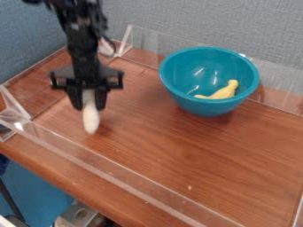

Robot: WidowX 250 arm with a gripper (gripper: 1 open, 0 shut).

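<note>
The black gripper (88,91) is low over the left part of the wooden table, shut on a white elongated object (90,119), which hangs upright below the fingers. Whether its lower end touches the table is unclear. A teal bowl (182,96) stands at the back right, with a small yellow object (221,92) inside it.
The wooden table (201,168) is otherwise clear at the front and right. Transparent low walls edge it on the left, back and front. A blue surface and metal fitting lie beyond the front left corner.
</note>
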